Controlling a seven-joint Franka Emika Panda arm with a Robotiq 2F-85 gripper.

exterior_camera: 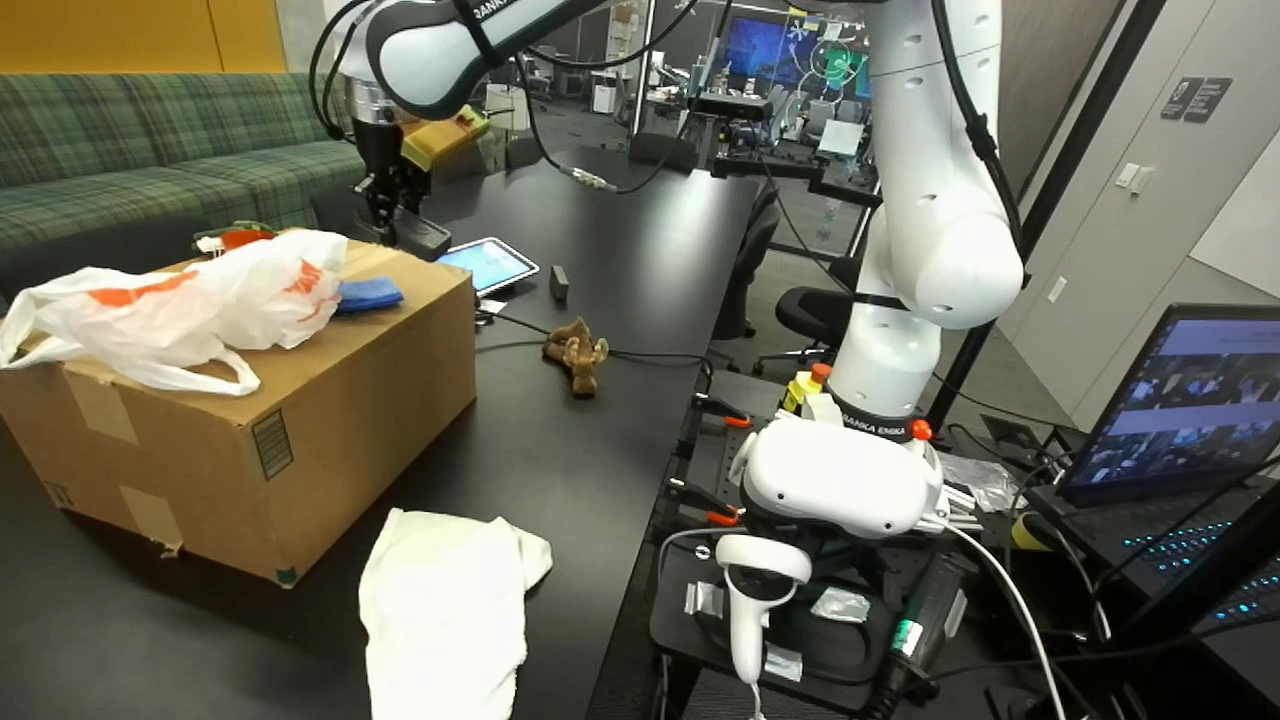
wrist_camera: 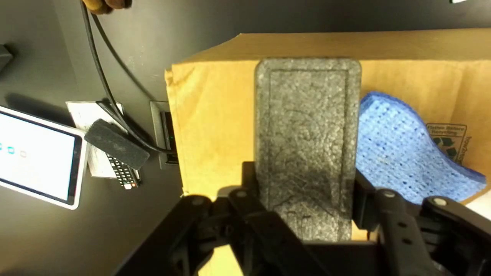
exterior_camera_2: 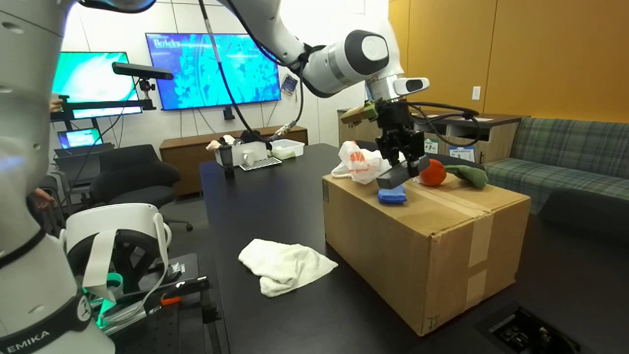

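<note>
My gripper is shut on a flat grey rectangular block (wrist_camera: 307, 138), one finger at each long side. In the wrist view the block hangs over the cardboard box (wrist_camera: 214, 119), hiding part of its top, with a blue cloth (wrist_camera: 405, 151) lying to the block's right. The second exterior view has the block (exterior_camera_2: 402, 172) held tilted near the box's top, just above the blue cloth (exterior_camera_2: 392, 195); whether it touches the box is hard to tell.
On the box lie a white plastic bag (exterior_camera_2: 360, 162), a red round item (exterior_camera_2: 433, 173) and a green item (exterior_camera_2: 470, 174). A tablet (exterior_camera: 489, 264), a brown plush toy (exterior_camera: 578, 355) and a white towel (exterior_camera: 446, 612) rest on the table. Cables run beside the box.
</note>
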